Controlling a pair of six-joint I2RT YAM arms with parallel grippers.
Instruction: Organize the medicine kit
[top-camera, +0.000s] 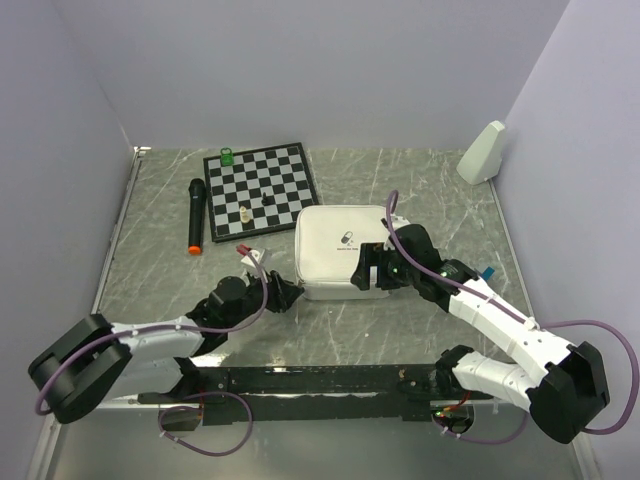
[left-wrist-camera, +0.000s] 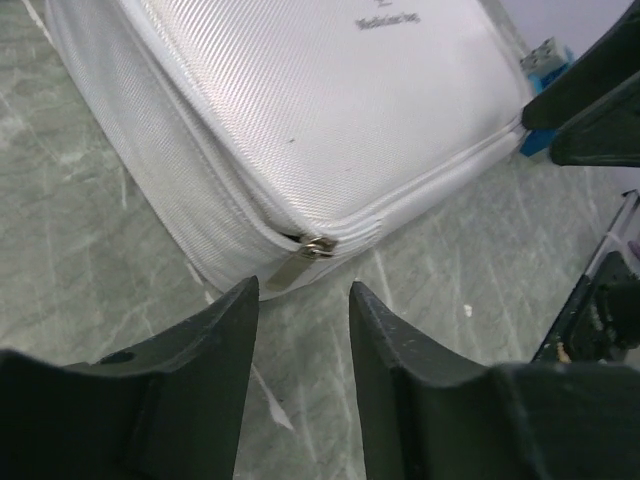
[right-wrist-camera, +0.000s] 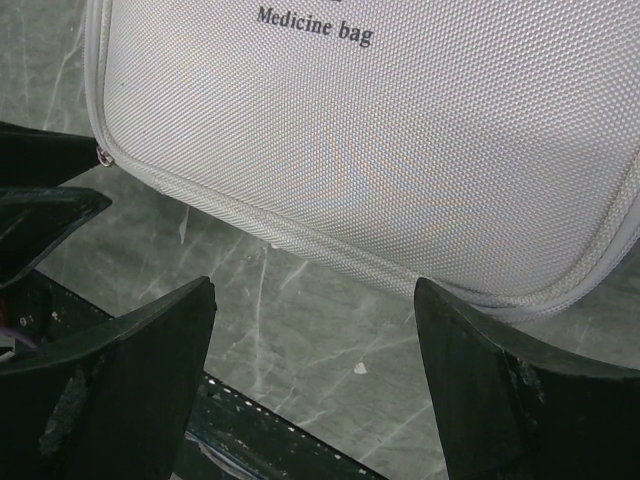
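The white medicine bag (top-camera: 335, 240) lies on the marble table, its printed label visible in the right wrist view. My left gripper (top-camera: 294, 292) is at its front-left corner; in the left wrist view, its part-open fingers (left-wrist-camera: 210, 370) sit just short of the metal zipper pull (left-wrist-camera: 305, 258), with nothing clearly between them. My right gripper (top-camera: 375, 265) is over the bag's front-right part, its fingers (right-wrist-camera: 500, 390) wide open and empty above the front edge.
A chessboard (top-camera: 280, 180) with small items and a black microphone (top-camera: 196, 215) lie at the back left. A white object (top-camera: 482, 150) stands at the back right. The table's front edge is close below both arms.
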